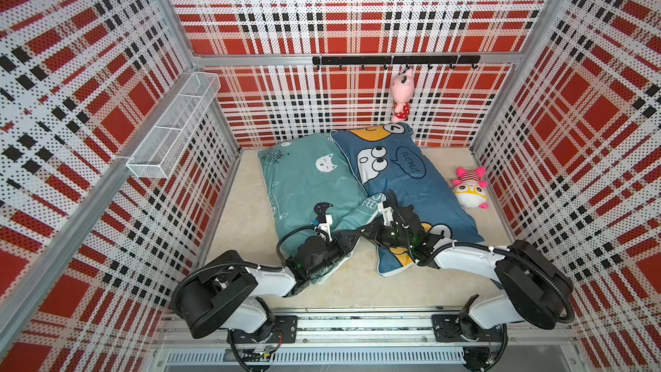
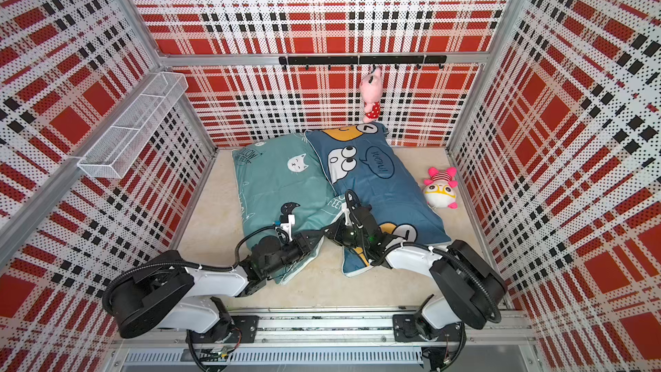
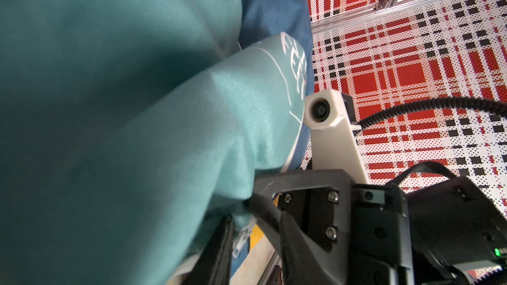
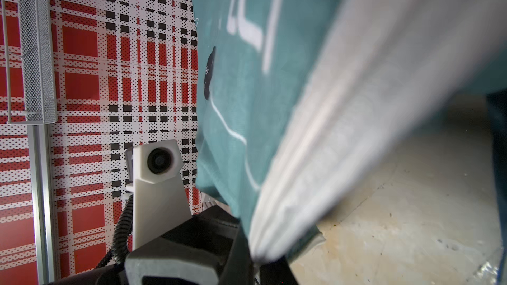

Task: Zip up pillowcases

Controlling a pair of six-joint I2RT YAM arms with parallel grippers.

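Note:
A teal pillowcase lies beside a blue one. Its near right corner is raised, with a white zipper edge running up close in the right wrist view. My right gripper is shut on that edge at the bottom of its wrist view. My left gripper is at the same teal edge, facing the right one; in its wrist view its dark fingers are partly cut off, and whether they hold cloth is unclear.
A plush toy lies at the right; a pink plush hangs from a hook rail at the back. A wire basket is on the left wall. Bare table shows along the front and left.

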